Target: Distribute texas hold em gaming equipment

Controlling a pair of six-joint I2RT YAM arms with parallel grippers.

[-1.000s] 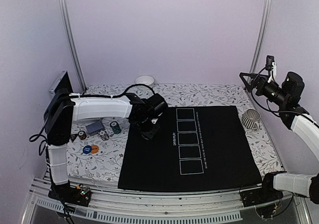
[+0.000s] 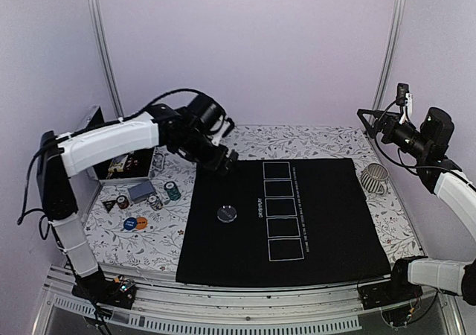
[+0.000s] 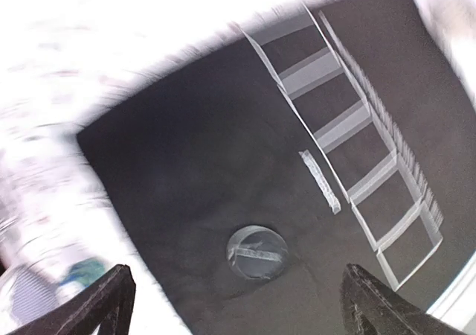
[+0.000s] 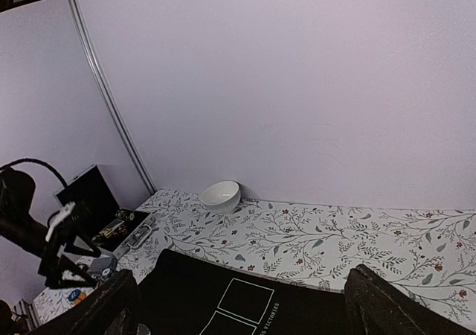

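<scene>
My left gripper (image 2: 223, 156), blurred in motion, hangs open above the back left of the black mat (image 2: 335, 223). On the mat lie a clear round disc (image 2: 227, 214) and printed card boxes (image 2: 280, 208). Left of it on the patterned table are a grey-blue box (image 2: 141, 192), chip stacks (image 2: 172, 190), blue (image 2: 130, 223) and orange (image 2: 141, 222) round markers, and an open case (image 2: 126, 167). My right gripper (image 2: 372, 123) is raised at the right, open and empty.
A striped mug (image 2: 374, 179) stands right of the mat. A white bowl (image 4: 220, 196) sits at the back. Pale walls enclose the table; the mat's middle is clear.
My left arm has risen from low over the clear disc, uncovering it, and moved up and back. The right arm is unmoved.
</scene>
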